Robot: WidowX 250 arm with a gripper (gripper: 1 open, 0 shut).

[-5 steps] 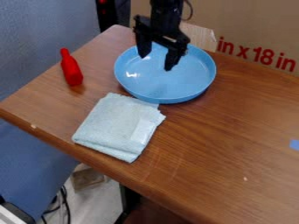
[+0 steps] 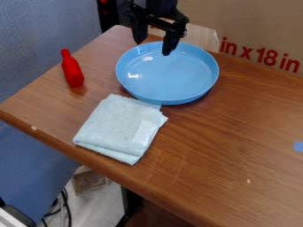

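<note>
My gripper (image 2: pixel 153 37) is raised above the back rim of the blue plate (image 2: pixel 167 75), its two black fingers apart with nothing visible between them. The plate is empty and sits toward the back of the wooden table. A red squeeze bottle (image 2: pixel 73 69) stands at the left, and a folded pale cloth (image 2: pixel 122 129) lies in front of the plate.
A cardboard panel (image 2: pixel 267 31) with red print stands behind the table. The right and front of the tabletop (image 2: pixel 236 160) are clear apart from a small blue patch (image 2: pixel 297 145) at the right. The table's left edge drops to the floor.
My gripper was lower over the plate about a second ago and now is higher, at the back rim. The plate, bottle and cloth have not visibly moved.
</note>
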